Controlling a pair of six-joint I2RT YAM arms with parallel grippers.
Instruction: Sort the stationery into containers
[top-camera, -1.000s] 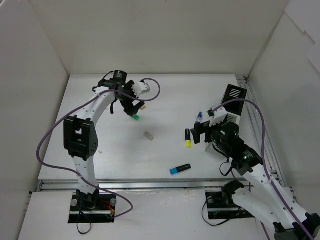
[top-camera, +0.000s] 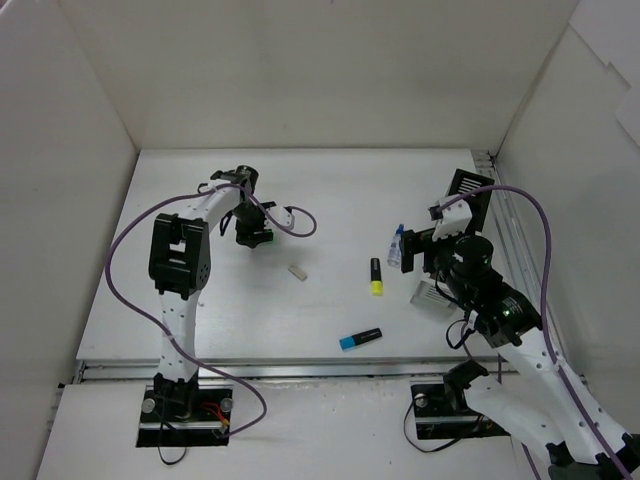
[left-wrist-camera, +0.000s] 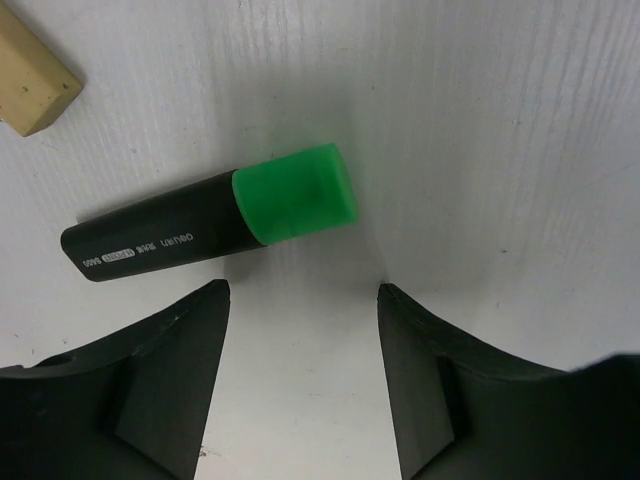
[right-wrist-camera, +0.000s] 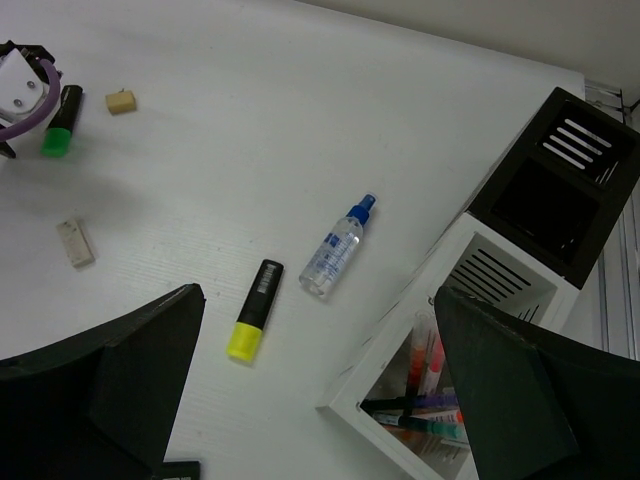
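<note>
In the left wrist view, my left gripper has its fingers apart with bare table between them, just beside a black highlighter with a green cap (left-wrist-camera: 210, 212). In the top view it (top-camera: 255, 228) hides most of that pen. My right gripper is open above the right side, near the white container (right-wrist-camera: 355, 390) holding pens and the black container (right-wrist-camera: 540, 200). A yellow-capped highlighter (right-wrist-camera: 254, 312), a spray bottle (right-wrist-camera: 333, 255) and a blue-capped marker (top-camera: 360, 338) lie loose on the table.
A tan block (left-wrist-camera: 35, 75) lies by the green-capped pen. A pale eraser (top-camera: 297, 271) lies near the middle. The back middle of the table (top-camera: 340, 180) is clear, and walls enclose the back and sides.
My left gripper has moved toward the front and slightly left, over the green-capped highlighter. My right arm has shifted a little rightward.
</note>
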